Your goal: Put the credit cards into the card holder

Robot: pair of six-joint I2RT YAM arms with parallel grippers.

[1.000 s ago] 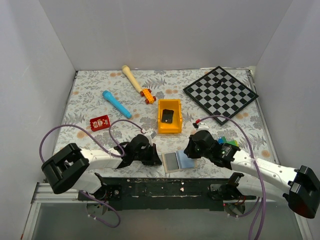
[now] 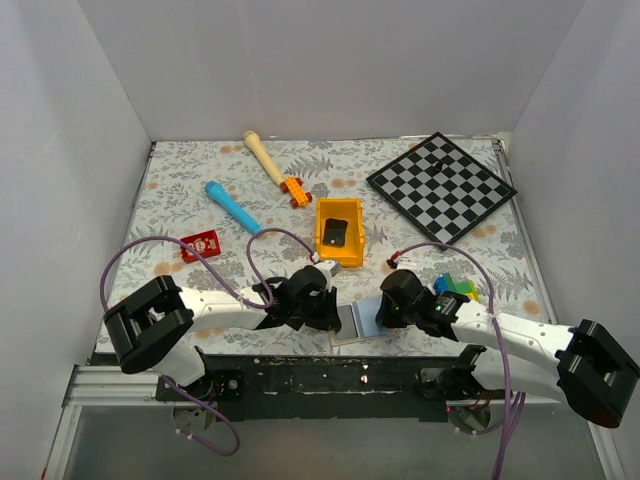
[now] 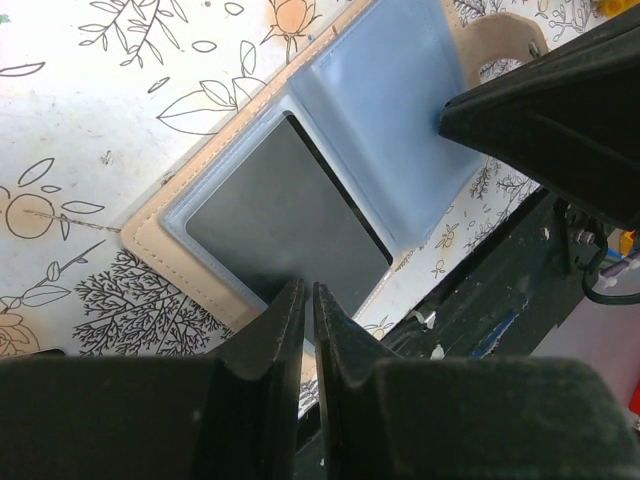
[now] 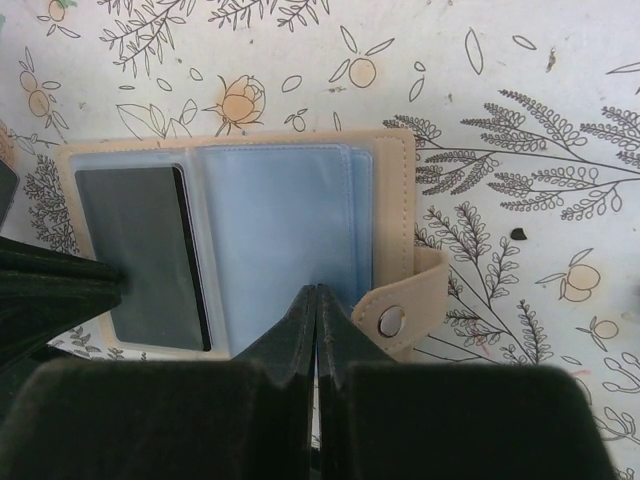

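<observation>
The card holder [image 4: 395,200] lies open and flat, with a beige border. Its left side shows a dark grey card-like panel [image 4: 140,255] framed by a pale sleeve; on the right is a blue pocket [image 4: 275,230]. My left gripper is shut, its tips over the lower part of the dark panel. Shut as well, my right gripper points down at the blue pocket near the snap flap [image 4: 405,305]. Nothing shows between either pair of fingers. A dark edge [image 3: 45,352] peeks in at the left wrist view's lower left; the left arm hides that spot from above.
A yellow box [image 2: 325,252] with a dark item inside stands behind the holder. Colored blocks [image 2: 460,287] sit beside the right arm. A checkerboard [image 2: 440,190], a red card-like item [image 2: 200,246] and a blue microphone [image 2: 232,206] lie farther off.
My left gripper has come right, onto the holder's left side, and now covers part of the dark panel. My right gripper has shifted slightly toward the front.
</observation>
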